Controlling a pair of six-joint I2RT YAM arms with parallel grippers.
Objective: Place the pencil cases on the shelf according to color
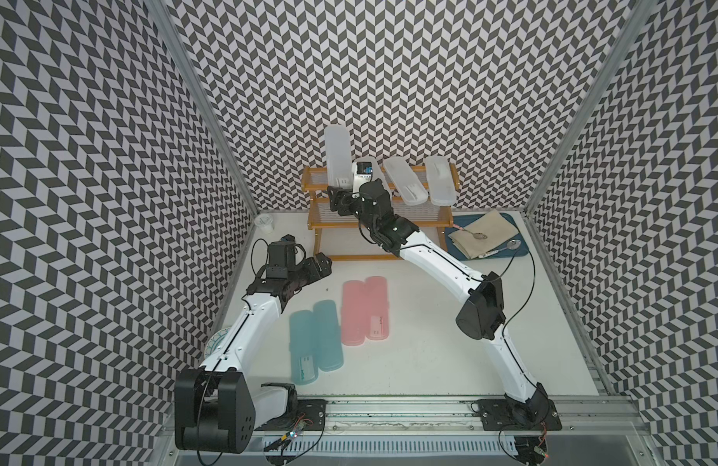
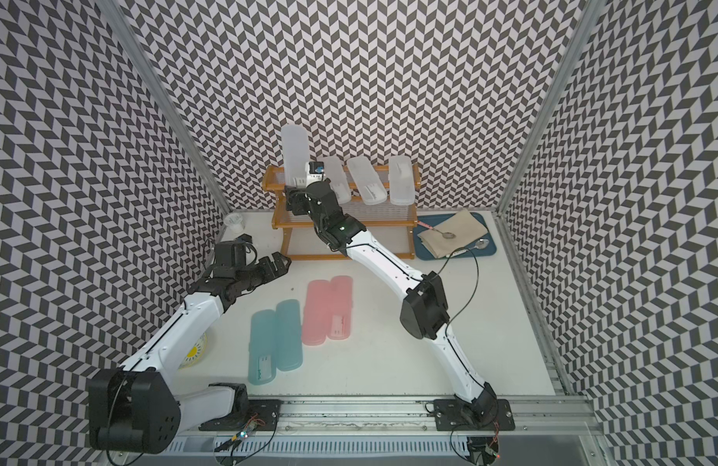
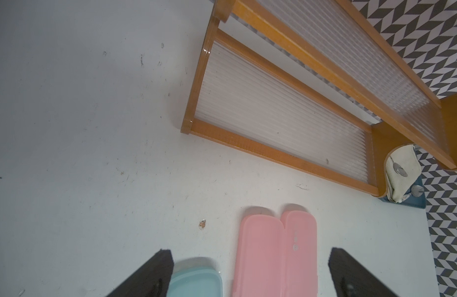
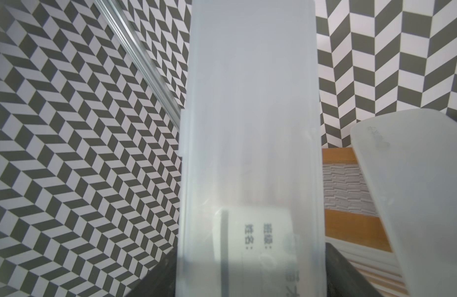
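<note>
In the top left view, a whitish translucent pencil case (image 1: 338,151) rises above the shelf's left end, higher than its neighbours. My right gripper (image 1: 341,200) is at its lower end. In the right wrist view, fingers (image 4: 344,277) flank this white case (image 4: 253,148) closely on both sides; whether they press on it cannot be told. Further white cases (image 1: 405,181) (image 1: 440,180) lie along the top tier of the wooden shelf (image 1: 351,257). Two pink cases (image 1: 353,310) and two blue cases (image 1: 328,334) lie side by side on the table. My left gripper is open and empty, above the table.
Right of the shelf sits a blue tray (image 1: 520,247) with a beige cloth (image 1: 487,233) and spoons. A small whitish object (image 1: 264,223) stands at the back left. The middle and lower tiers look empty, and the front part of the table's right half is clear.
</note>
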